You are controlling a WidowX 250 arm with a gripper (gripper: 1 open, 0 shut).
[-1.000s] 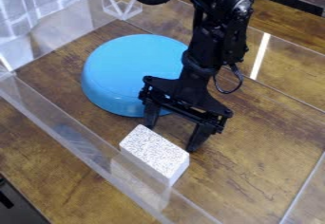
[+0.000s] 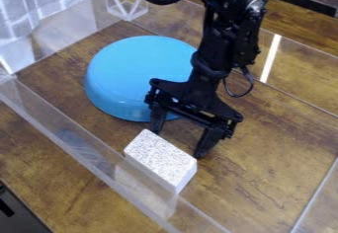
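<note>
My black gripper (image 2: 185, 126) is low over the wooden floor in the middle of the camera view, its fingers apart and open, pointing down just behind a white speckled block (image 2: 160, 161). A blue round object (image 2: 126, 74) lies behind and to the left of the gripper, partly hidden by the arm. I cannot tell whether the fingertips touch the block or the blue object.
A clear plastic wall runs along the left and lower left, beside the block. Bare wooden floor (image 2: 271, 153) is free on the right. A white towel-like cloth (image 2: 40, 10) is at the upper left.
</note>
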